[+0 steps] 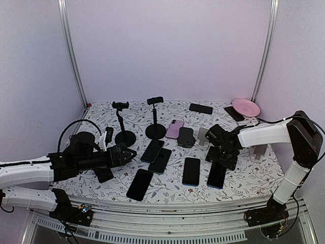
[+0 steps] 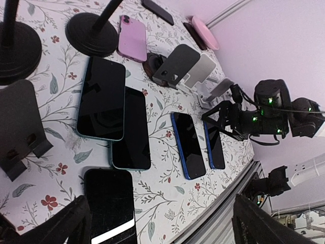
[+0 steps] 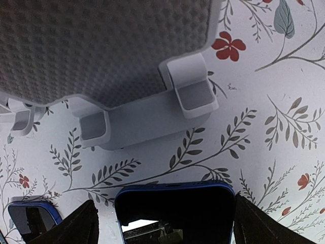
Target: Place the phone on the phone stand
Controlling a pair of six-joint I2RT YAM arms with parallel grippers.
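My right gripper [image 1: 222,161] is low over a black phone with blue edge [image 1: 216,178] at the table's front right; in the right wrist view its part-open fingers straddle that phone's top end [image 3: 174,208]. Just beyond stands a silver phone stand [image 3: 142,122] with two lips and a dotted back. My left gripper [image 1: 123,155] hangs open at the left, nothing between its fingers; in the left wrist view several phones lie below it, along with silver and dark stands [image 2: 177,63] farther off.
Two tall black stands [image 1: 155,129] stand at back left. A pink phone [image 1: 174,128], another blue-edged phone [image 1: 191,172] and a pink plate [image 1: 246,107] at back right share the floral table. Some bare surface lies at front centre and back middle.
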